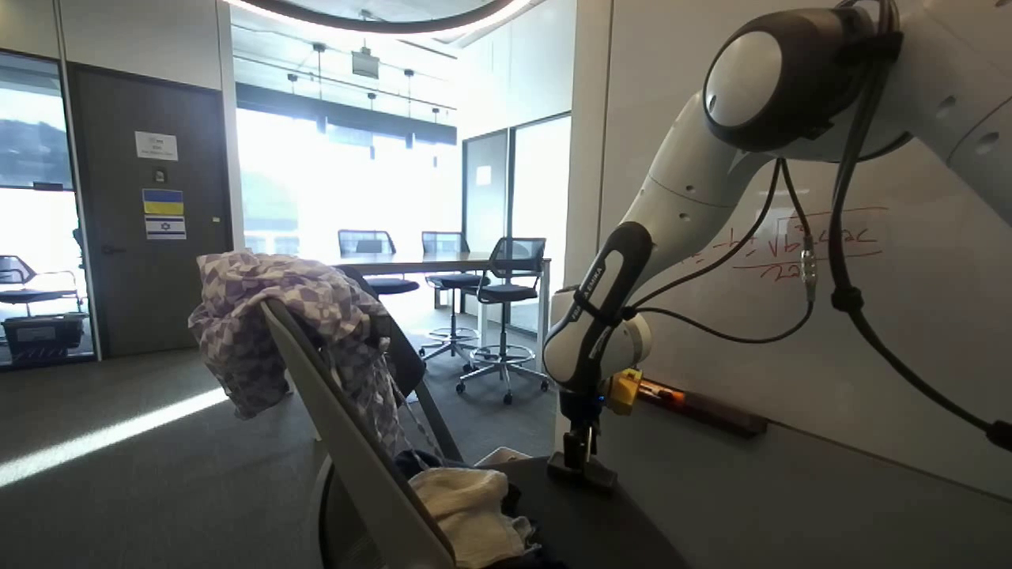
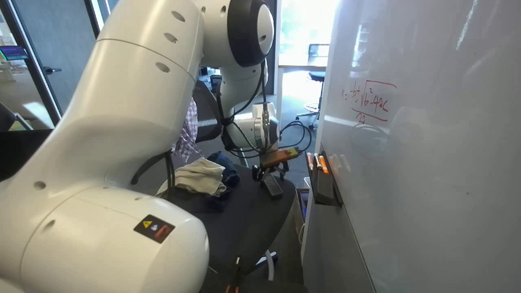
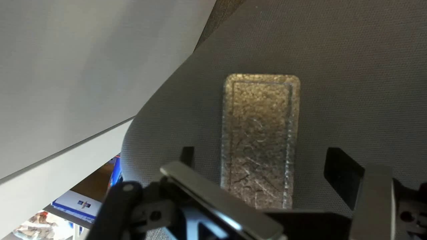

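Note:
A dark rectangular block (image 3: 258, 140) with rounded corners lies flat near the edge of the black chair seat (image 3: 360, 72). In exterior view 2 the same block (image 2: 272, 186) shows just below my gripper (image 2: 270, 171). Seen from the wrist, my gripper is open, one finger on each side of the block with seat fabric showing in both gaps. In exterior view 1 the gripper points down at the block (image 1: 599, 474); whether the fingers touch it I cannot tell.
A cream cloth (image 1: 466, 507) and dark blue cloth (image 2: 223, 167) lie on the seat beside the block. Checkered fabric (image 1: 256, 303) drapes over the chair back. Close by stands a whiteboard (image 2: 420, 146) with a marker tray (image 2: 325, 185). The seat's near part is clear.

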